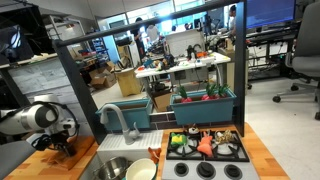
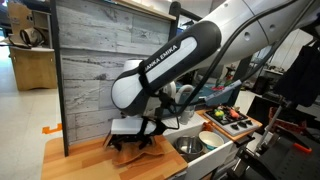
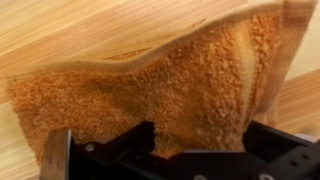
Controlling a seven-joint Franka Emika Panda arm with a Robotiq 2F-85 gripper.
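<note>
An orange-brown towel lies crumpled on the wooden counter beside the sink. In the wrist view the towel fills most of the picture, its hemmed edge running up to the right. My gripper is over it, the dark fingertips apart at the bottom of that view with towel cloth showing between them. In exterior view 1 my gripper points down at the counter's left end, close to the cloth. The fingers touch the towel.
Right of the towel are the sink with a grey faucet, and a white bowl. Farther right stands a stove with toys on it. A grey plank wall rises behind the counter.
</note>
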